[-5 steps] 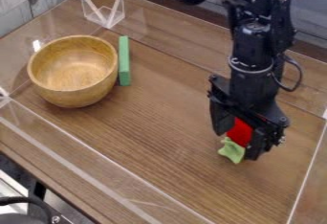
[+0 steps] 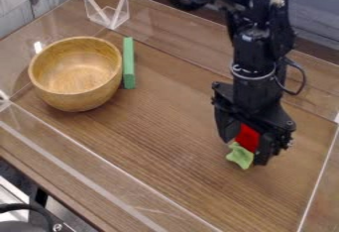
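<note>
My black gripper (image 2: 249, 127) is low on the right side of the table, its fingers spread open around a red object (image 2: 247, 137). A light green piece (image 2: 240, 157) shows just below the red, lying on or near the table. The gripper partly hides the red object; whether the fingers touch it, I cannot tell.
A yellow-tan bowl (image 2: 77, 93) stands at the left, with a long green block (image 2: 129, 63) beside it. The wooden table (image 2: 146, 167) is clear in the middle and front. A black cable or part shows at the bottom left edge.
The gripper and arm have shifted slightly left over the last second. The red and green objects look nearly unmoved.
</note>
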